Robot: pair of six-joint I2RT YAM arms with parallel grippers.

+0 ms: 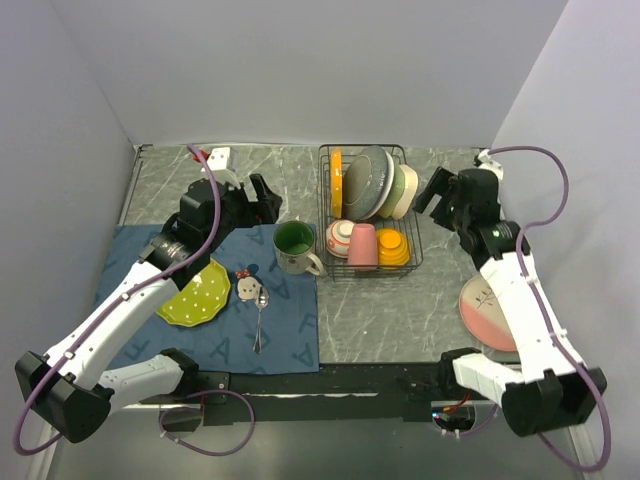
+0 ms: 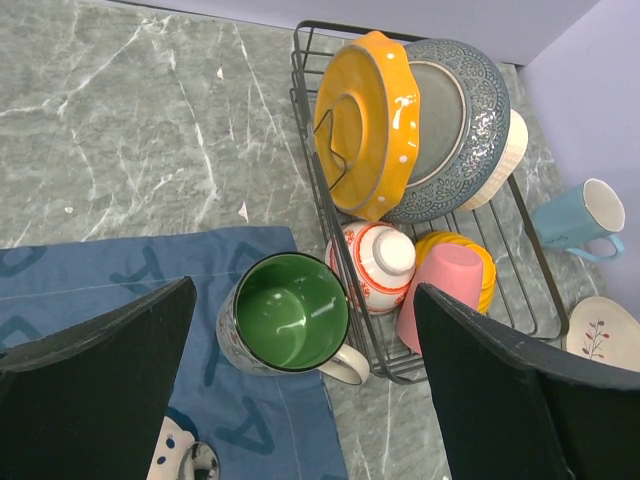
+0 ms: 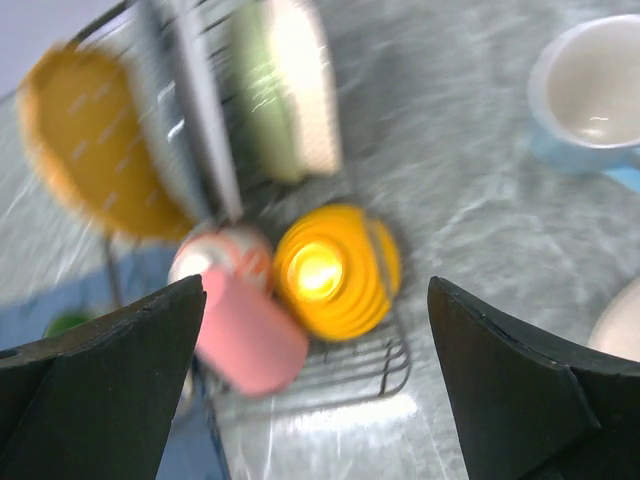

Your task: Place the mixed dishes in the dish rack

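Observation:
The wire dish rack (image 1: 372, 272) holds an orange dish (image 2: 365, 125), a grey plate (image 1: 364, 184), other upright dishes, a red-and-white bowl (image 1: 338, 238), a pink cup (image 1: 362, 247) and yellow bowls (image 1: 393, 247). Left of the rack stands a green-lined mug (image 1: 293, 242), outside it. My left gripper (image 1: 266, 200) is open above the counter left of the rack, nothing between its fingers. Just right of the rack, my right gripper (image 1: 432, 193) hangs open and empty. A light-blue mug (image 2: 570, 215) sits right of the rack; the right arm hides it from above.
A yellow-green dotted plate (image 1: 200, 297), a spoon (image 1: 259, 320) and a small cartoon-face item (image 1: 247, 285) lie on the blue cloth (image 1: 285, 340). A pink-and-cream plate (image 1: 480, 310) rests at the right, partly under the right arm. The counter (image 1: 370, 325) before the rack is bare.

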